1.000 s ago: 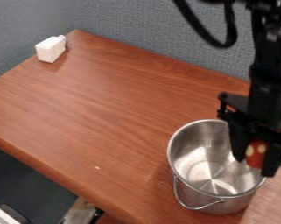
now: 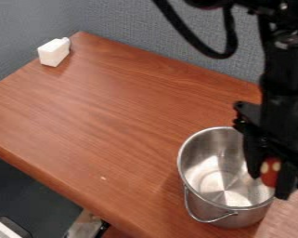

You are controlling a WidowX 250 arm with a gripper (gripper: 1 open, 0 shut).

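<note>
My black gripper [image 2: 265, 158] hangs over the right side of a steel bucket [image 2: 215, 186] that stands near the front right of the wooden table. A small red object with pale yellow spots [image 2: 270, 171] shows at the gripper's lower end, partly hidden by the dark fingers. I cannot tell from this view how firmly the fingers hold it. The bucket's visible interior is bare metal, with its handle hanging at the front.
A white block [image 2: 53, 53] sits at the back left corner of the table [image 2: 101, 112]. The middle and left of the table are otherwise clear. A grey padded wall runs along the back.
</note>
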